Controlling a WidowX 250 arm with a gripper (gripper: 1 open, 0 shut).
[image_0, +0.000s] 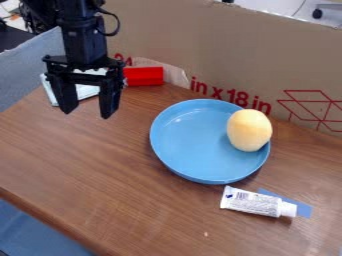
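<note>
My black gripper hangs over the wooden table at the upper left, its two fingers apart with nothing seen between them. To its right a blue plate holds a pale yellow-orange round object on its right side. A white tube lies at the lower right, in front of the plate, beside a piece of blue tape.
Behind the gripper are a red object and a white item, partly hidden by it. A cardboard wall bounds the back. The table's left and front area is clear.
</note>
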